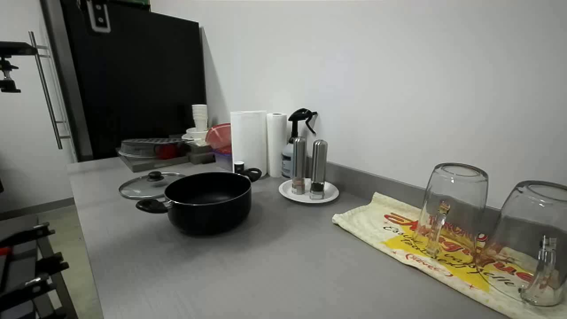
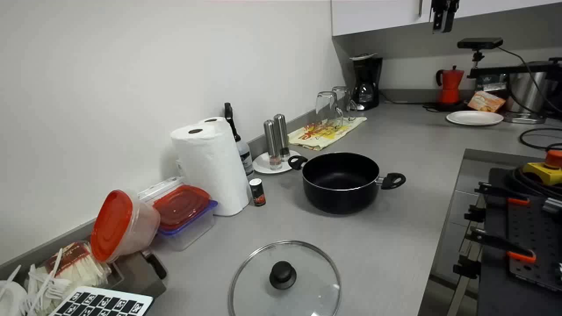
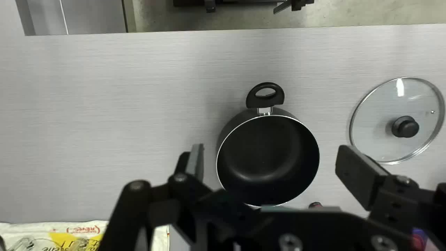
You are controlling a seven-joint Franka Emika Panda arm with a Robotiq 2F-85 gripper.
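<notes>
High above the counter, my gripper stands open in the wrist view, its fingers wide apart with nothing between them. Seen from above, the black pot [image 3: 267, 152] appears below and between the fingers, uncovered and looking empty. It has two black handles; the nearer part of my gripper hides one of them in that view. A glass lid [image 3: 378, 121] with a black knob lies flat on the counter beside the pot. In exterior view 2 the gripper tips [image 2: 443, 21] show at the top edge, well clear of everything on the counter.
Two grinders stand on a white plate [image 1: 325, 194] by the wall. Upturned glass mugs [image 1: 456, 207] rest on a printed towel [image 1: 366, 212]. Paper rolls [image 2: 210, 163], a small shaker [image 2: 257, 192] and plastic containers [image 2: 124, 226] line the back. The counter's front stretch is clear.
</notes>
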